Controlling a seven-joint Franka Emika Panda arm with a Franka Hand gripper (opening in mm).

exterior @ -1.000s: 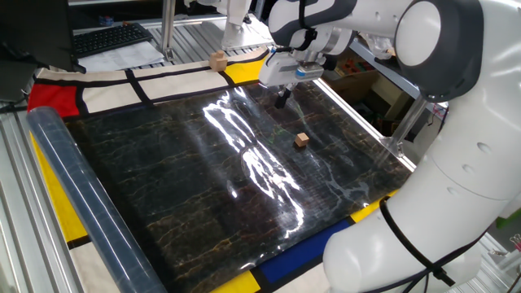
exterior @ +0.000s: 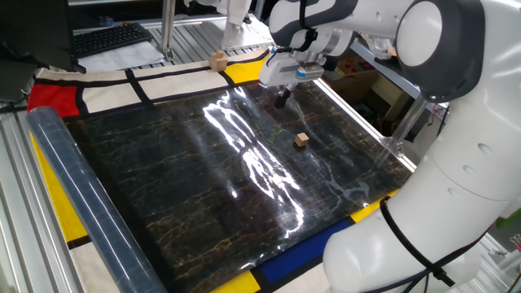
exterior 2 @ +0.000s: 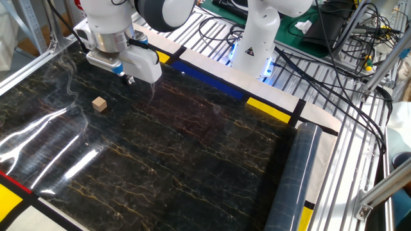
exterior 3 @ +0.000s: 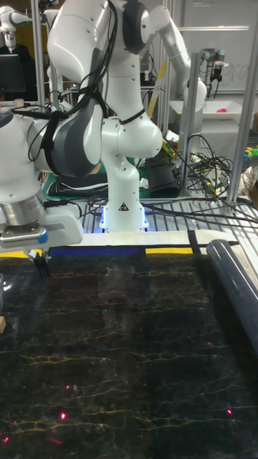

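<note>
A small wooden cube (exterior: 301, 140) rests on the dark marbled sheet; in the second exterior view the same cube (exterior 2: 99, 104) lies away from the arm's hand, and in the third only its edge (exterior 3: 1, 324) shows at the left border. My gripper (exterior: 282, 101) hangs above the sheet, pointing down and apart from the cube. Its dark fingers appear close together in the third view, where the gripper (exterior 3: 42, 267) looks shut with nothing visible between them.
Another wooden block (exterior: 217, 61) sits on the pale border cloth at the sheet's far edge. A clear rolled-up end (exterior: 89, 195) of the sheet runs along one side. Metal framing (exterior: 395, 145) borders the table. Much of the sheet's middle is bare.
</note>
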